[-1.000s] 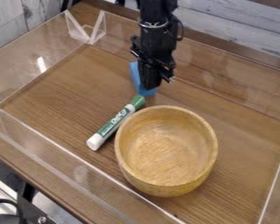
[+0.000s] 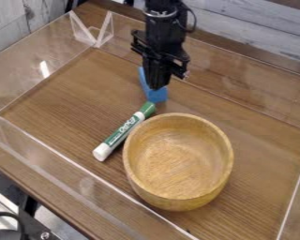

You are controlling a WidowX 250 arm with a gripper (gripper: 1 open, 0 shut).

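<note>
The black gripper [image 2: 157,64] hangs at the upper middle, over a small blue object [image 2: 154,92] lying on the wooden table; whether its fingertips touch that object is hard to tell, and its fingers look close together. Just below the blue object, a white and green tube [image 2: 123,132] lies diagonally. A large tan oval bowl [image 2: 178,164] fills the lower middle.
The wooden table [image 2: 59,112] is clear to the left and along the right. Clear walls or edges border it at left and top, with black cables at the lower left corner.
The gripper has risen slightly, showing more of the blue object beneath it. The tube and bowl have stayed where they were.
</note>
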